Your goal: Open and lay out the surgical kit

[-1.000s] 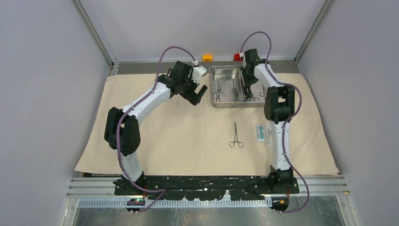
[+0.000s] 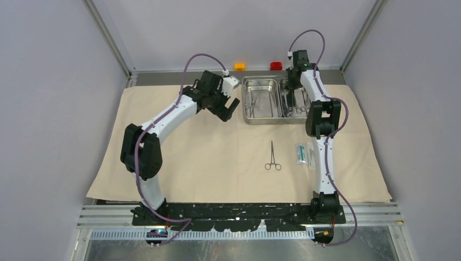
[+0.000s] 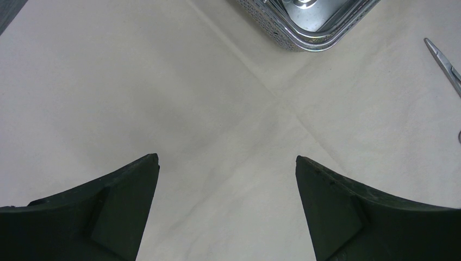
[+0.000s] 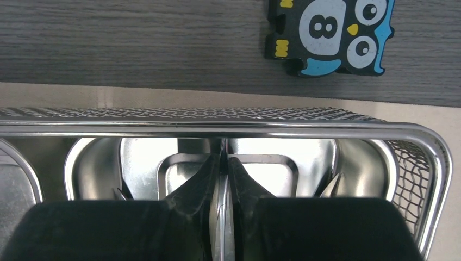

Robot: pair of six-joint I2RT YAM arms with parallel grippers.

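Observation:
At the back right stands the mesh-sided metal tray (image 2: 274, 120), with several steel instruments lying in its two steel inserts. My right gripper reaches down into the right insert. A slim steel instrument (image 4: 222, 217) runs lengthwise between its narrowly spaced fingers; whether they grip it cannot be told. Left of the tray, my left gripper (image 2: 230, 107) hangs open over bare cloth, nothing between its fingers. One scissor-handled clamp (image 2: 272, 157) lies on the cloth in front of the tray. To its right are a small sealed packet (image 2: 301, 154) and a paler one (image 2: 311, 156).
Behind the tray, on the grey strip, sit a yellow block (image 2: 240, 67), a red block (image 2: 276, 66) and a dark owl-faced figure (image 4: 331, 32). The beige cloth (image 2: 206, 163) is clear across its left and front middle.
Over the last second my right gripper has shifted slightly right and back within the tray's right insert. The left arm and the items on the cloth have stayed put.

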